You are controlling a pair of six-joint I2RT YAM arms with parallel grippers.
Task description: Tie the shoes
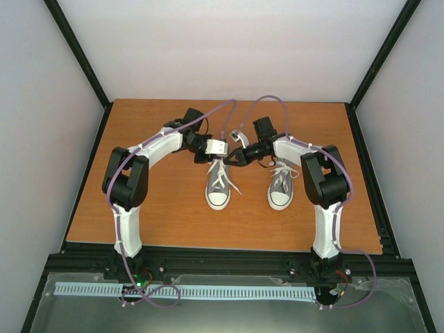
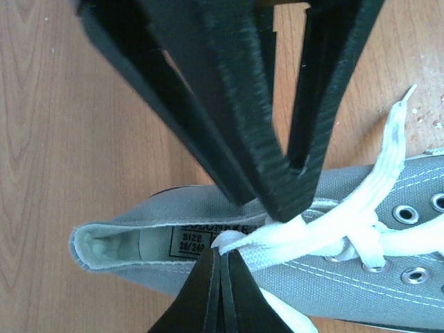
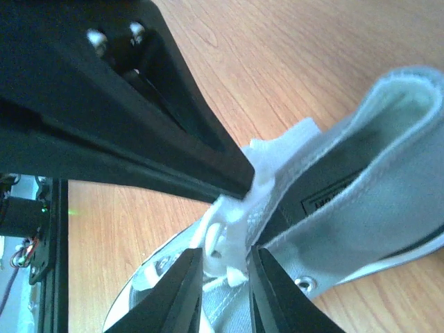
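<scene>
Two grey canvas shoes with white laces stand side by side, toes toward the front: a left shoe point(image 1: 218, 189) and a right shoe point(image 1: 280, 189). Both grippers work at the left shoe's collar. In the left wrist view, my left gripper is shut on a white lace point(image 2: 260, 248) beside the knot; the right wrist view shows that lace under its black fingertips. My right gripper is part open over the knot point(image 3: 225, 243), its two tips apart with lace behind the gap. One pointed lace end point(image 2: 394, 132) lies loose over the shoe's side.
On the right shoe, a lace bow point(image 1: 284, 168) sits at the top. Both arms meet closely above the left shoe, with little room between them. The wooden table point(image 1: 166, 215) is bare in front and to the sides.
</scene>
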